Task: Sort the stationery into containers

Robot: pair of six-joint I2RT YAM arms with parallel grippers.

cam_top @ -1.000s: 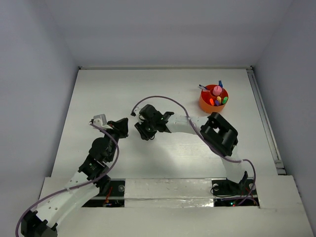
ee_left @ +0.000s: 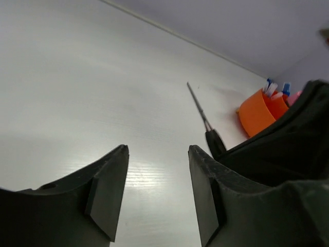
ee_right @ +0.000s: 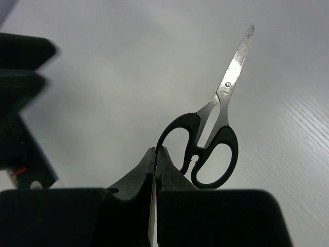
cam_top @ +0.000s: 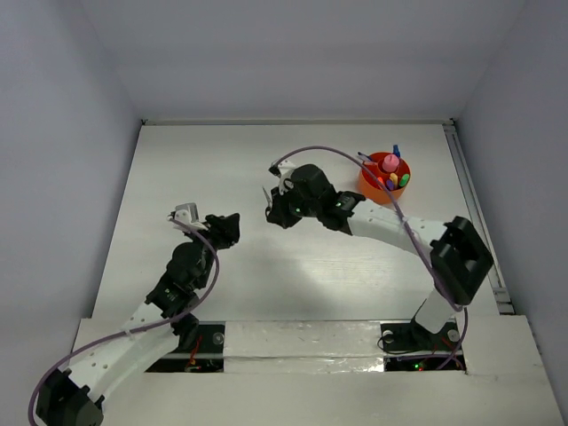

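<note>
Black-handled scissors (ee_right: 225, 92) are held by one handle in my right gripper, which is shut on them; in the top view that gripper (cam_top: 275, 209) is at the table's middle, mostly hiding them. My left gripper stands open at left of centre, nothing between its fingers, facing toward the right gripper. The orange container (cam_top: 382, 194) at back right holds pens and other colourful stationery, including a pink item (cam_top: 390, 162).
The white table (cam_top: 195, 151) is otherwise clear on the left and at the back. Grey walls enclose it. The right arm stretches across the table just before the container.
My right gripper has risen and moved toward the back right with the scissors. My left gripper has shifted slightly to the right and opened.
</note>
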